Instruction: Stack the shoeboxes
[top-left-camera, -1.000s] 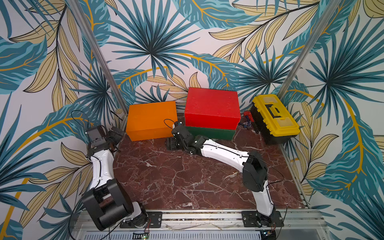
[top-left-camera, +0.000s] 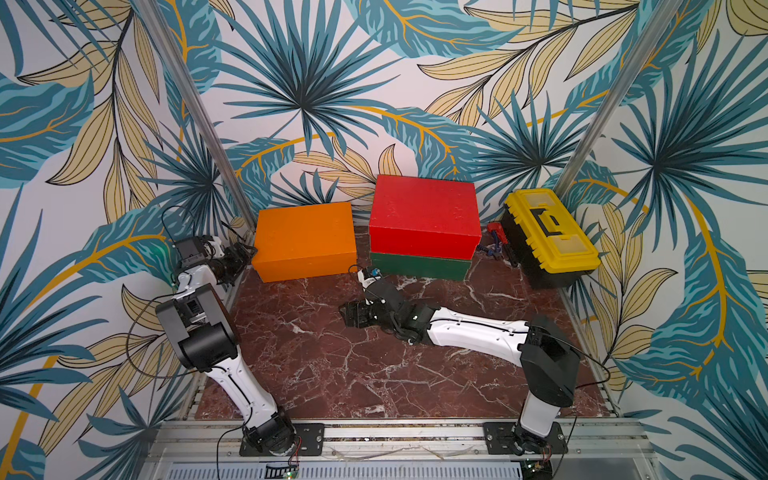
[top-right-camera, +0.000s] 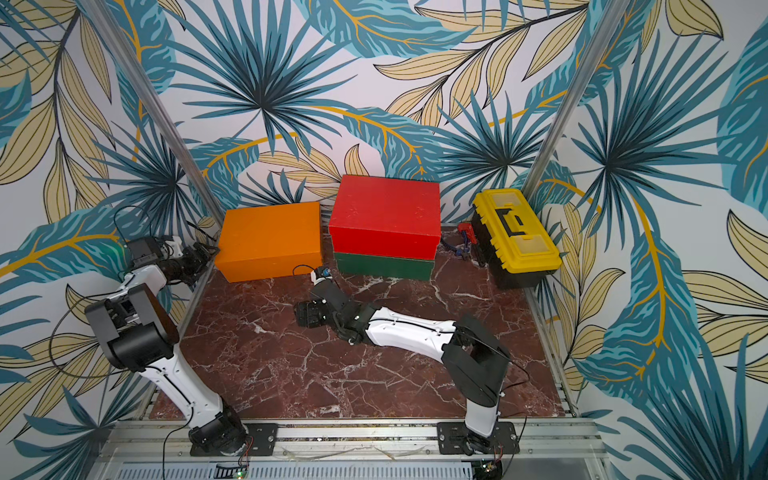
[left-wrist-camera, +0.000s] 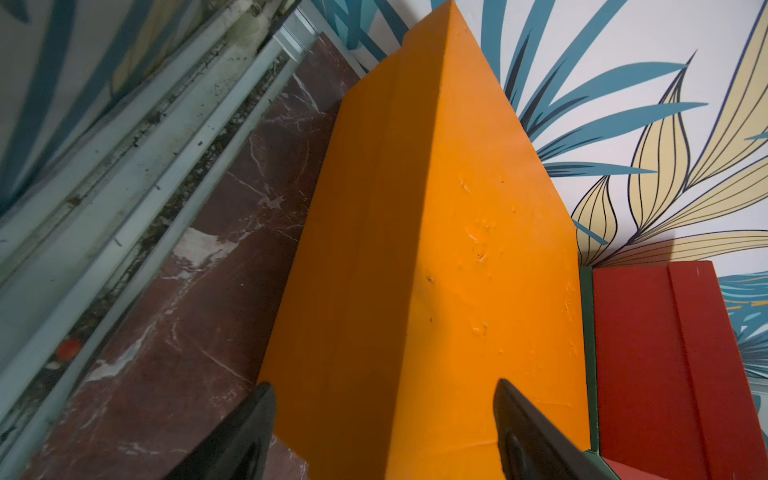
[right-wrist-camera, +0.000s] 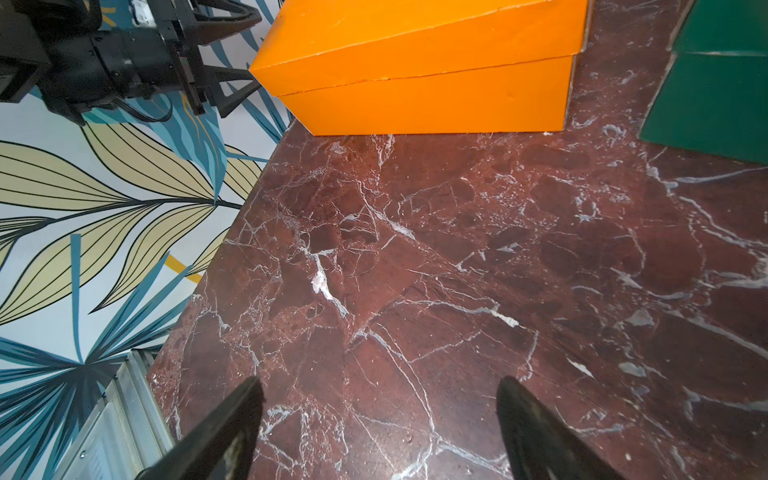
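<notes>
At the back left lies an orange shoebox (top-left-camera: 304, 236). Beside it on the right, a red shoebox (top-left-camera: 424, 212) rests on a green shoebox (top-left-camera: 420, 266). My left gripper (top-left-camera: 244, 252) is open at the left end of the orange box, its fingers either side of that box's end in the left wrist view, not visibly closed on it. My right gripper is open over bare marble in front of the gap between orange and green boxes, with nothing between its fingers.
A black and yellow toolbox (top-left-camera: 552, 232) stands at the right edge, with red and dark small items beside it. The front and middle floor (top-left-camera: 320, 368) is clear apart from the right arm over it. A metal rail runs along the left edge.
The left arm has reached forward toward the orange box's left end. My right gripper has moved toward the front, away from the boxes. The boxes have not visibly moved.
</notes>
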